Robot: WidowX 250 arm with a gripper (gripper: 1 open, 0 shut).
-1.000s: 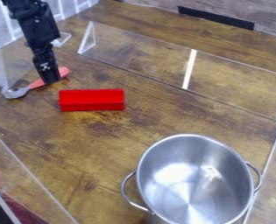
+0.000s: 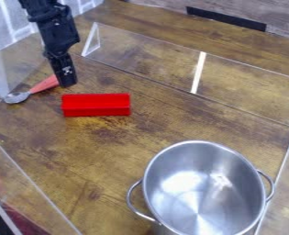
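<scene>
My black gripper [image 2: 63,77] reaches down from the top left, its tip over the handle of a spoon [image 2: 18,96] with a red handle and pale head, which lies on the wooden table. Whether anything is between the fingertips is hard to see. A red block [image 2: 95,105] lies just below and right of the gripper. A large steel pot [image 2: 203,188] with two handles stands at the lower right.
Clear plastic panels border the work area at the left, back and right. The middle of the wooden table [image 2: 183,115] is bare.
My gripper has shifted a little to the right, now covering more of the red handle. The block and pot are unchanged.
</scene>
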